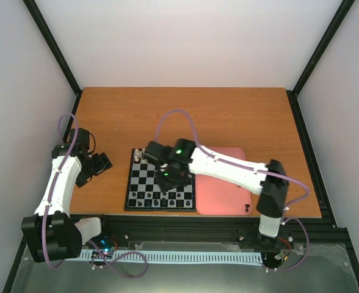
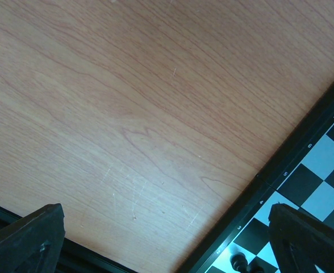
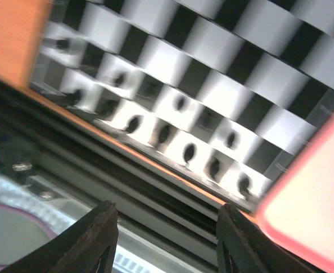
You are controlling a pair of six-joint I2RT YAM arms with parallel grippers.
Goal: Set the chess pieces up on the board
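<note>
The chessboard sits at the front middle of the table, dark pieces along its near rows and light pieces at its far edge, partly hidden by the right arm. My right gripper hangs over the board; in the blurred right wrist view dark pieces stand below it, and nothing shows between its fingers. My left gripper is open and empty over bare table, left of the board, whose corner shows with a dark piece.
A pink tray lies right of the board with small dark items near its right edge. The back of the table is clear; a dark frame runs along the front edge.
</note>
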